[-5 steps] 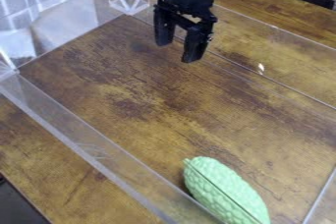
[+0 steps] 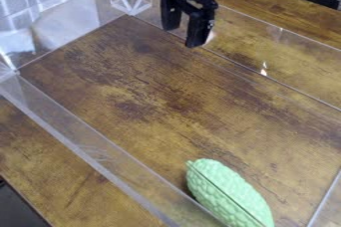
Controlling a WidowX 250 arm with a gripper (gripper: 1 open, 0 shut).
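My gripper (image 2: 188,17) is a dark, two-fingered tool at the top centre of the camera view, above the back part of a clear-walled enclosure. It stands open, with nothing seen between its fingers. A pale green, ridged oblong object (image 2: 226,191) lies at the bottom right on the wooden floor (image 2: 160,102), well apart from the gripper.
Clear plastic walls (image 2: 80,141) bound the wooden floor on several sides. A patterned pale cloth or backdrop (image 2: 40,2) is at the top left. The middle of the enclosure is bare.
My gripper has risen slightly and shifted a little toward the back of the enclosure. The green object has not moved.
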